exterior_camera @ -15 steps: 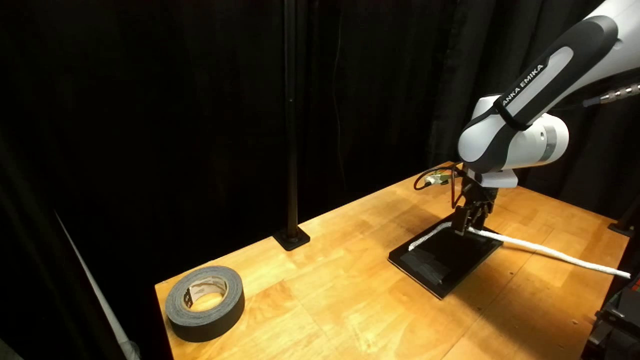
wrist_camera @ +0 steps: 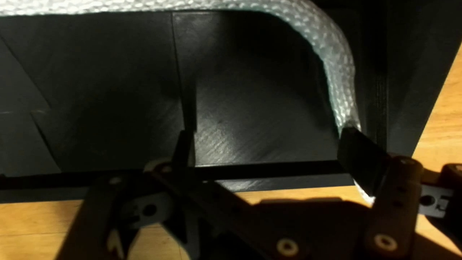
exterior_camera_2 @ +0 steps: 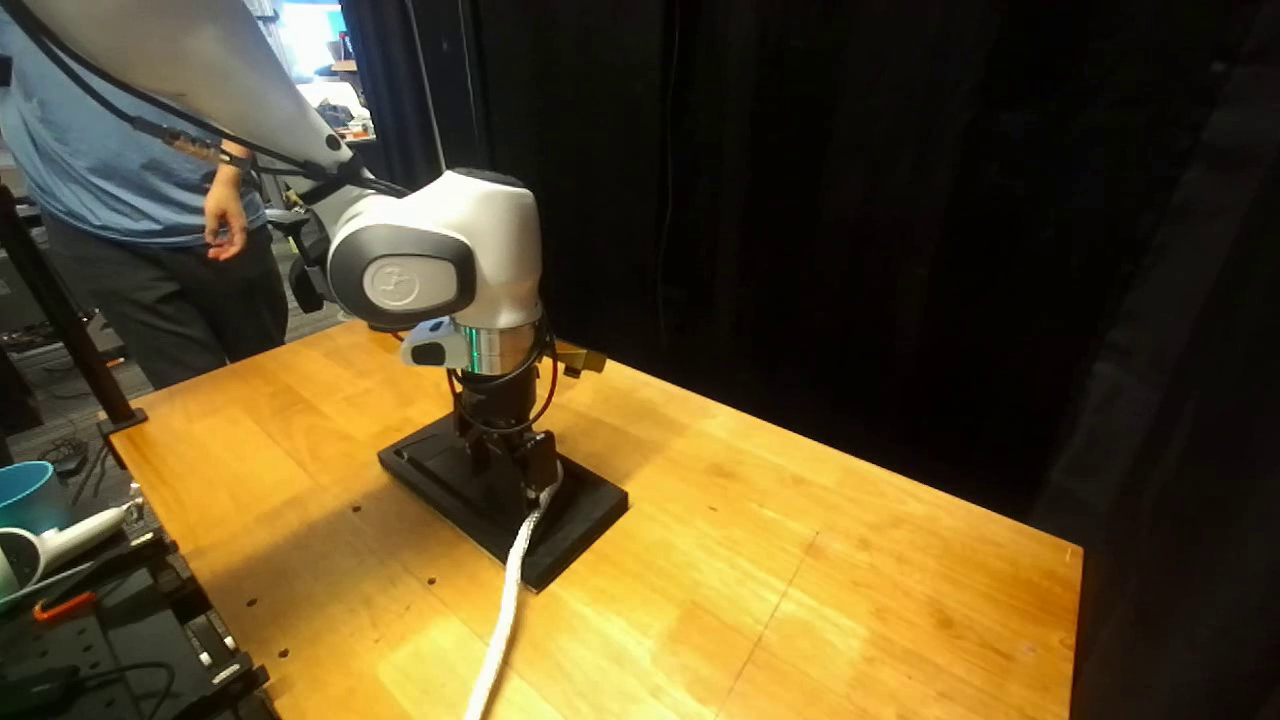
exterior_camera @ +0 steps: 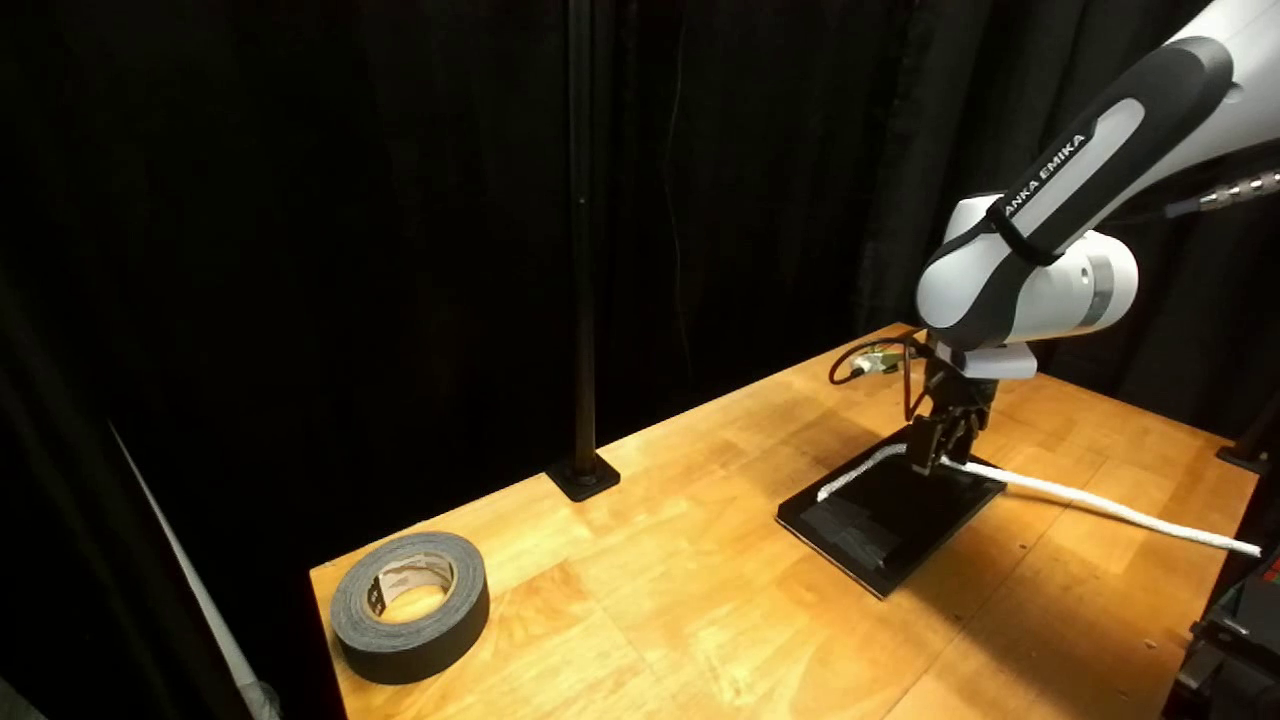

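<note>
A white braided rope [exterior_camera: 1122,508] runs from the black tray [exterior_camera: 848,554] across the table to the right. In the wrist view the rope [wrist_camera: 333,56] crosses the top, bends and drops down to the right finger [wrist_camera: 361,158], which hides part of it. A short stretch shows again below that fingertip. My gripper stands open low over the tray, its fingers wide apart, with bare black tray surface showing between the tips. Whether the right finger touches the rope cannot be told. From the other side, the rope [exterior_camera_2: 506,612] leaves the tray beside the gripper [exterior_camera_2: 528,474].
A roll of dark tape [exterior_camera: 410,606] lies at the table's far left corner. A black post base [exterior_camera: 583,476] stands on the back edge. Wide bare wood lies between tape and tray. A person [exterior_camera_2: 132,192] stands behind the table.
My gripper has come down very slightly toward the tray. The rope, tray and tape look unmoved.
</note>
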